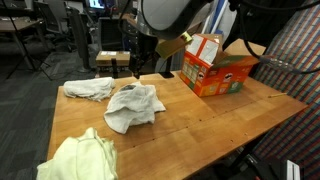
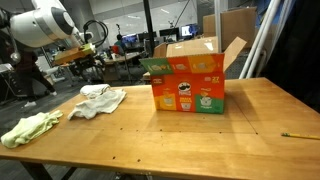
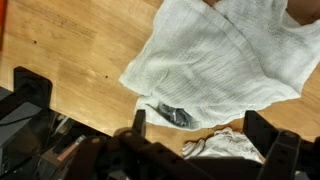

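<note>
My gripper is open, and its dark fingers stand wide apart at the bottom of the wrist view. Nothing is held between them. In exterior view 1 the gripper [image 1: 150, 72] hangs in the air over the table's far side, above and behind a crumpled grey-white cloth [image 1: 133, 106]. That cloth [image 3: 195, 60] fills much of the wrist view. A small dark, shiny patch shows at its lower edge; I cannot tell what it is. Another whitish cloth [image 1: 89, 88] lies farther back, bunched in a strip. A pale yellow-green cloth [image 1: 78, 158] rests at the near left.
An open red, green and orange cardboard box [image 1: 215, 75] with raised flaps stands on the far right of the table. A pencil-like stick [image 2: 301, 136] lies to the right of it. The wooden tabletop [image 1: 200, 130] is bare between cloths and box.
</note>
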